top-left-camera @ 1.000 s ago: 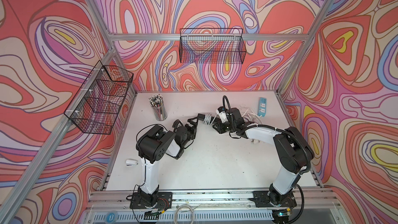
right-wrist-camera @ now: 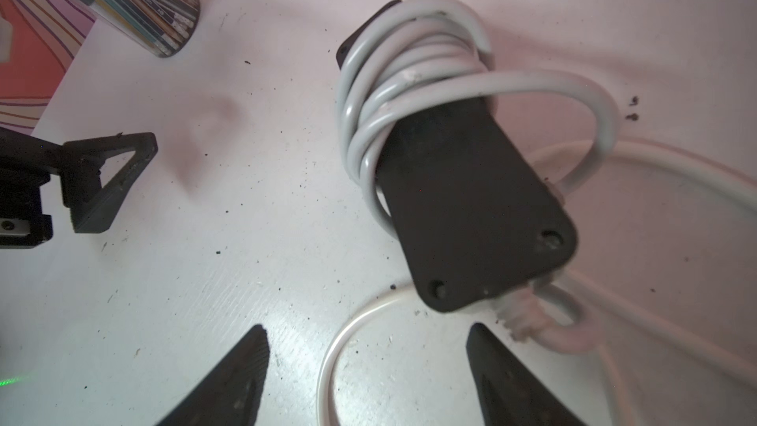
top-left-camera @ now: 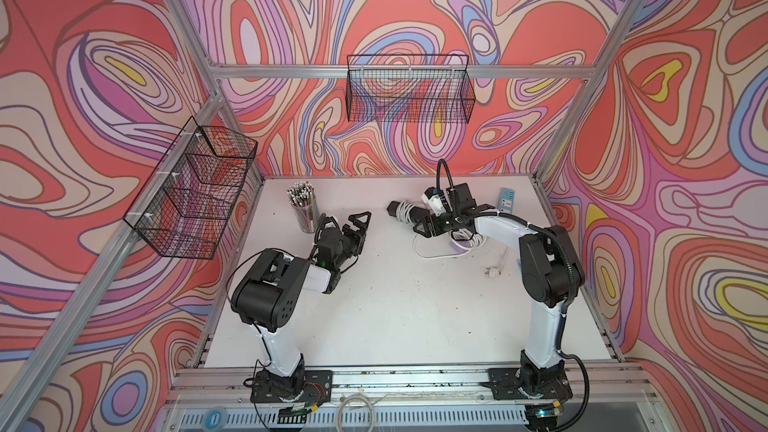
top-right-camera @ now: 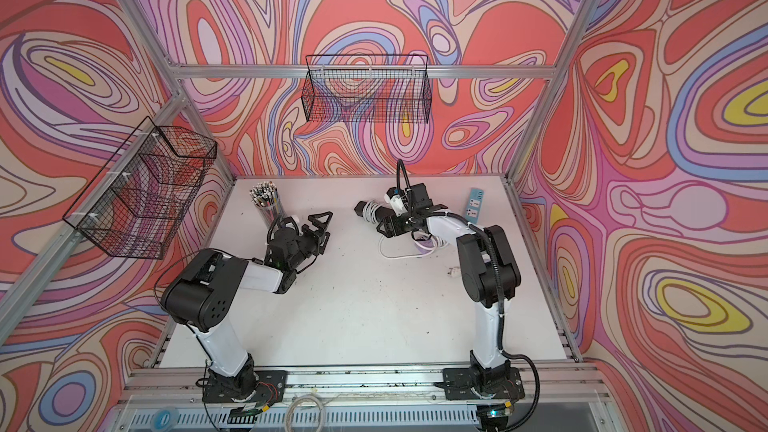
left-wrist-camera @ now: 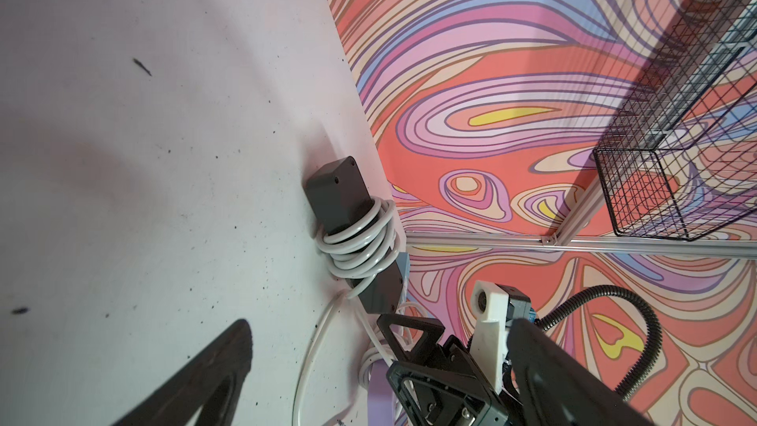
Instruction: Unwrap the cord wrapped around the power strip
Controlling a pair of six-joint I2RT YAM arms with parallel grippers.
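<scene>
The black power strip (right-wrist-camera: 473, 197) lies on the table's far half, with several turns of its light grey cord (right-wrist-camera: 418, 63) still around one end. One loop of cord stands away from the strip's side, and loose cord trails over the table beside it. My right gripper is open at the strip's near end, the strip in front of its fingers and nothing between them. Off to the left, my left gripper is also open and empty, apart from the strip (left-wrist-camera: 339, 193), which shows ahead of it in the left wrist view.
A clear cup of pencils (top-left-camera: 304, 212) stands at the back left. A blue outlet block (top-left-camera: 506, 200) lies at the back right, and a white plug (top-left-camera: 493, 271) rests right of centre. The front middle of the table is clear.
The left gripper has drawn back leftward, away from the strip. The right gripper has moved toward the back. The strip now lies more tilted and farther back, with a loose cord loop in front.
</scene>
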